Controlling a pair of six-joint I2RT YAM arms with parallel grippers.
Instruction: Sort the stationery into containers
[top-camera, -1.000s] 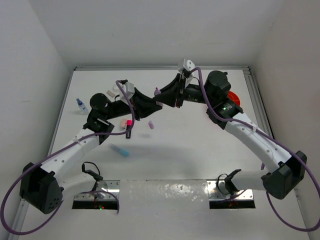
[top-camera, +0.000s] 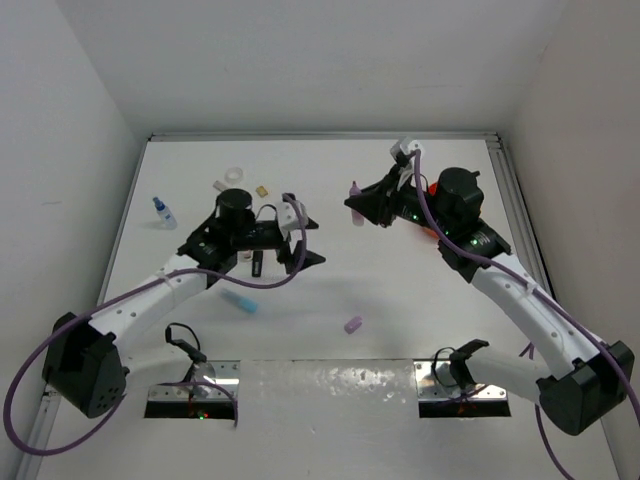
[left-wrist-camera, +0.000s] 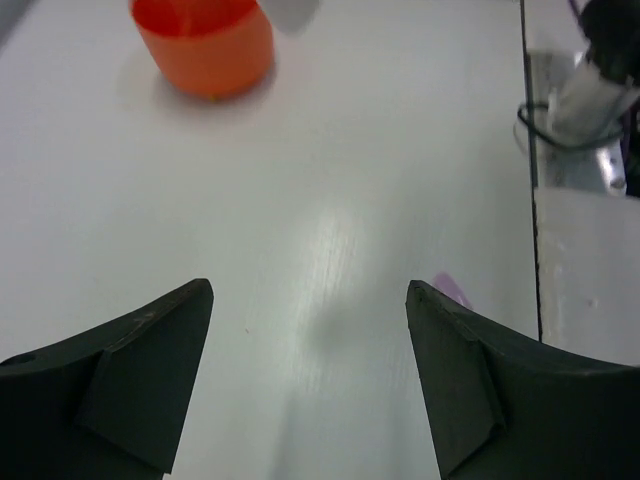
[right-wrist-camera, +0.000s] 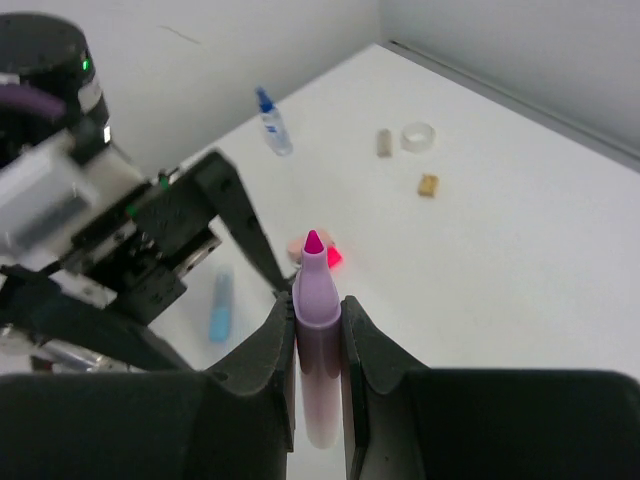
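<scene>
My right gripper (top-camera: 362, 208) is shut on a pink marker (right-wrist-camera: 318, 330), held upright above the table's upper right. My left gripper (top-camera: 310, 240) stands open and empty, left of it. A small purple piece (top-camera: 353, 324) lies near the front edge. An orange container (left-wrist-camera: 200, 50) is at the right, partly hidden by the right arm in the top view. On the left lie a blue bottle (top-camera: 165, 213), blue item (top-camera: 240, 301), black item (top-camera: 256, 264), tape roll (right-wrist-camera: 418, 138), grey piece (right-wrist-camera: 384, 143), yellow piece (right-wrist-camera: 428, 186) and red item (right-wrist-camera: 333, 256).
The white table (top-camera: 330, 160) has bare room in the middle and at the back. Walls and a metal rail border it on the sides and back. Purple cables run along both arms.
The grippers have parted. The right one has moved right with the marker; the left has opened and lowered. The small purple piece appears lower and further right than before.
</scene>
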